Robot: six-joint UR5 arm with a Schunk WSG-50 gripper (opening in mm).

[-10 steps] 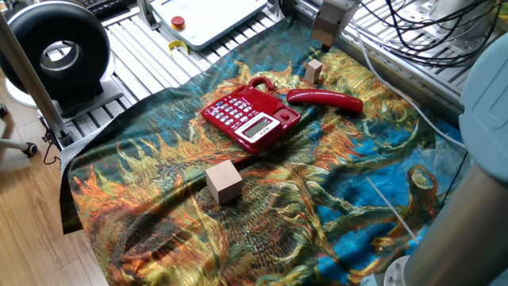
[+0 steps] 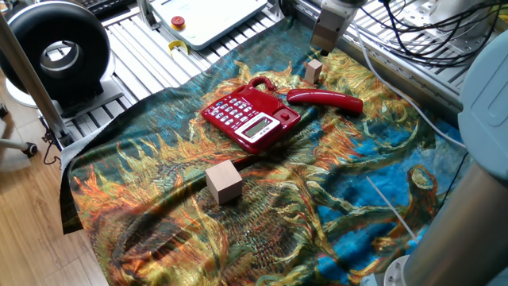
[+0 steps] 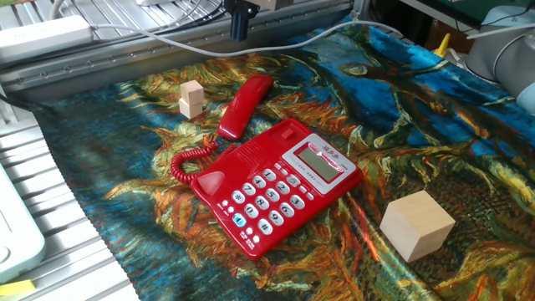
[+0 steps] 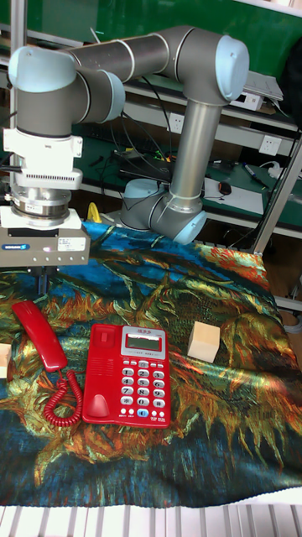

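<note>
The red desk telephone (image 3: 280,180) lies on the patterned cloth with its keypad and small display facing up. Its red handset (image 3: 246,107) is off the base, resting on the cloth beside it, joined by a coiled cord (image 3: 191,159). Close to the handset, two small wooden blocks (image 3: 191,99) appear stacked. A larger wooden cube (image 2: 224,182) sits apart, on the phone's display side. Above the cloth near the handset, my gripper (image 4: 42,284) points down, clear of the phone. Its dark fingertips show small, and their spacing cannot be made out.
A grey cable (image 3: 276,48) runs along the cloth's edge by the metal frame. Beyond another edge stands a pale box with a red button (image 2: 178,23). Much open cloth surrounds the large cube.
My gripper has shifted very slightly at the top of exterior view 1. The phone, handset and blocks stay where they were.
</note>
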